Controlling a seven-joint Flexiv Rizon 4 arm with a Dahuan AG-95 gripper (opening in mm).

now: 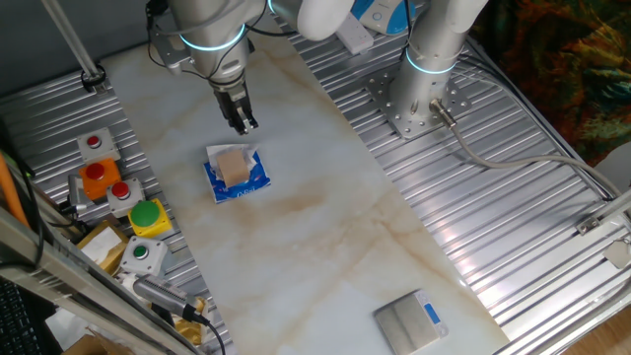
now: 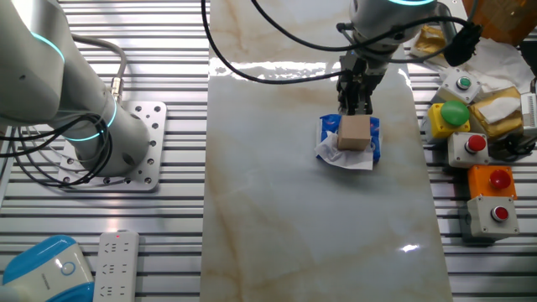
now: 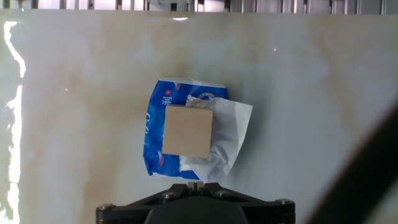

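Note:
A tan wooden block (image 3: 188,131) rests on top of a blue tissue packet (image 3: 154,134), beside a white tissue (image 3: 231,127) that sticks out of the packet. In exterior view 1 the same block (image 1: 234,167) and packet (image 1: 258,181) lie on the marbled board, left of centre. Close by, above the board and just off the packet's edge, hangs my gripper (image 1: 245,127), apart from the block. The wrist view shows the gripper's (image 3: 196,185) fingertips together at the bottom edge, with nothing visible held. Exterior view 2 has the block (image 2: 354,132) just in front of the fingers.
A flat silver scale-like device (image 1: 406,323) lies at the board's near end. Button boxes, among them a green button (image 1: 145,214), line one side. The arm's base plate (image 1: 419,104) stands on the slatted table opposite. Much of the marbled board (image 1: 306,237) is clear.

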